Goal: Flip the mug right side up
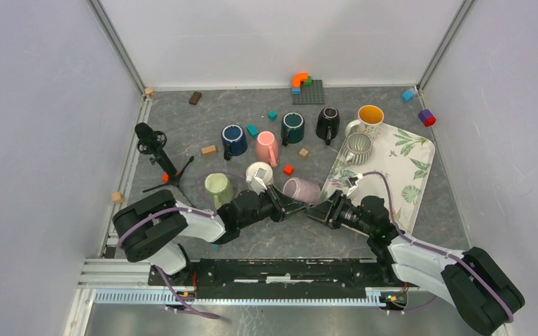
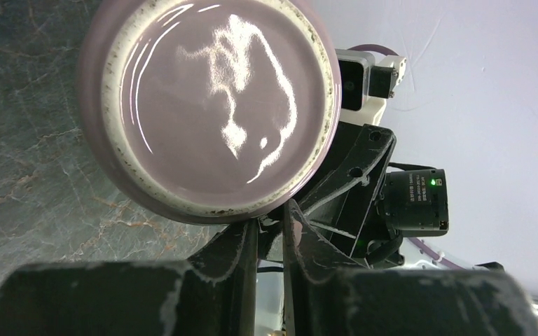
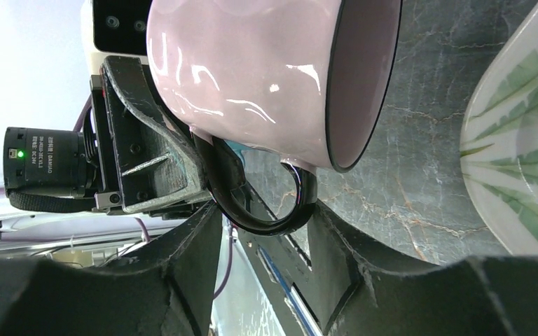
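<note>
The pink-lilac mug [image 1: 301, 190] lies on its side between both grippers, bottom toward the left one. Its base [image 2: 217, 105] fills much of the left wrist view; its dark handle points toward my right gripper. My left gripper [image 1: 295, 206] is at the bottom end, fingertips close together by the lower rim, part open; whether they touch it is unclear. My right gripper has its fingers either side of the handle's lower curve, part open; whether it grips is unclear.
A white leaf-patterned tray [image 1: 410, 203] with a ribbed cup [image 1: 359, 147] is at right. Upturned mugs stand behind and left, including a green one [image 1: 218, 187]. A red cube [image 1: 288, 169] lies just behind the lilac mug.
</note>
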